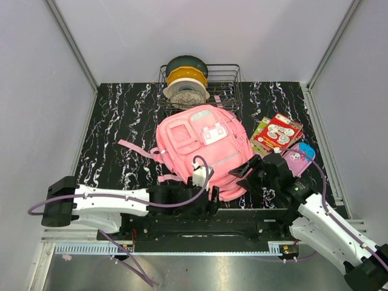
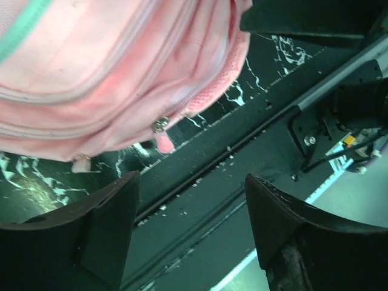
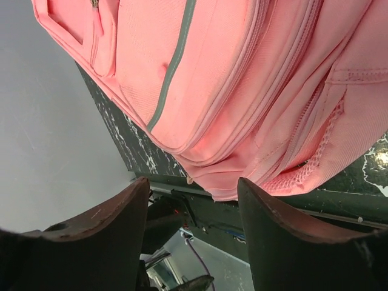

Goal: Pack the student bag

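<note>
The pink backpack (image 1: 188,145) lies flat at the table's centre, straps out to the left, zipped compartments along its lower edge. In the left wrist view its pink fabric (image 2: 79,73) fills the upper left, with zip pulls hanging at the edge; my left gripper is open beside that edge, over the dark table front. My right gripper is open at the bag's lower right, with nothing held, just short of the fabric folds in its view.
A stack of books (image 1: 277,130) and a pink-and-blue item (image 1: 303,153) lie at the right. A wire rack (image 1: 224,76) with dishes stands behind the bag. The table's left part is clear.
</note>
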